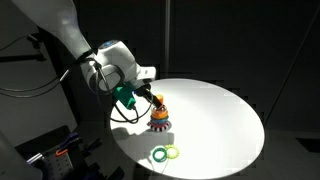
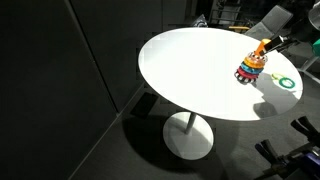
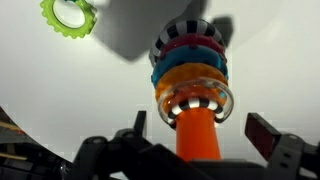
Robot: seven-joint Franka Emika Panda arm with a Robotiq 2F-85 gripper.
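Observation:
A stacking-ring toy (image 1: 159, 119) stands upright on the white table, an orange post rising out of its coloured rings. The wrist view looks down on this toy (image 3: 190, 62), showing black-and-white, red, blue and orange rings below a clear ring. Its orange post (image 3: 197, 138) reaches up between the two dark fingers of my gripper. They stand wide apart, with a gap on either side of the post, so the gripper is open. Exterior view 2 has the toy (image 2: 250, 68) near the table's right side.
Two loose rings, one green (image 1: 159, 161) and one yellow-green (image 1: 172, 145), lie on the table in front of the toy. The round white table (image 1: 220, 115) is bare to the toy's right in exterior view 1.

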